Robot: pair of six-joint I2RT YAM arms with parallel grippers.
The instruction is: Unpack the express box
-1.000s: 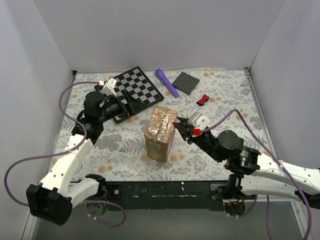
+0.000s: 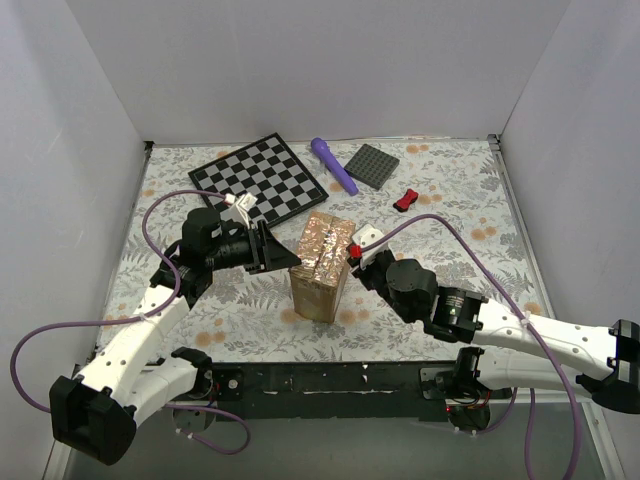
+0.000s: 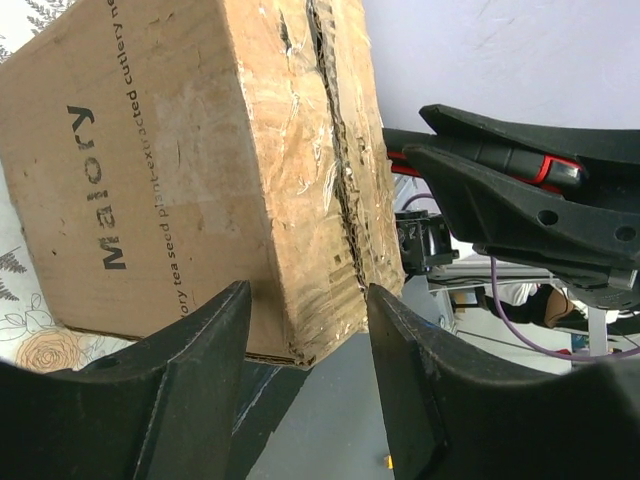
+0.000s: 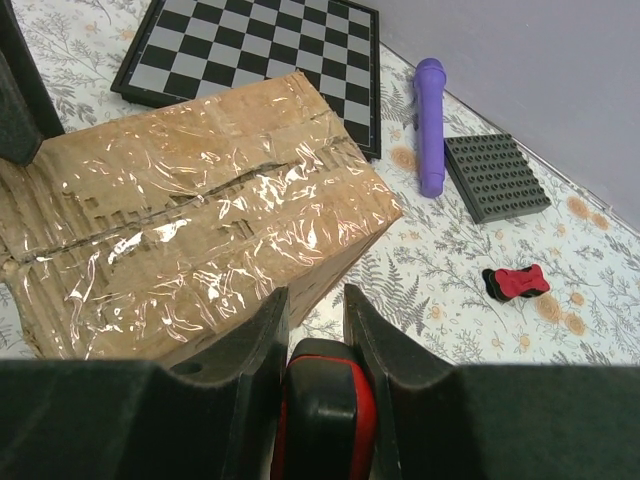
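Observation:
The brown cardboard box point(image 2: 322, 252), its taped seam facing up, stands in the middle of the table. Printed text shows on its side point(image 3: 130, 190) in the left wrist view. My left gripper point(image 2: 291, 262) is at the box's left upper edge, fingers part open. Its fingers appear on either side of a box corner in the left wrist view; whether they touch is unclear. On the other side my right gripper is shut on a black and red cutter point(image 4: 322, 410). In the left wrist view the cutter point(image 3: 558, 172) points at the box's top; its tip is hidden.
Behind the box lie a checkered board point(image 2: 262, 178), a purple microphone-shaped object point(image 2: 333, 166), a dark grey studded pad point(image 2: 371, 166) and a small red and black item point(image 2: 406, 200). Patterned cloth is clear to the right. Purple cables hang along both arms.
From over the checkered board my left gripper has come down toward the front and right to the box's edge. The right gripper has moved left, closer to the box. The box has stayed put.

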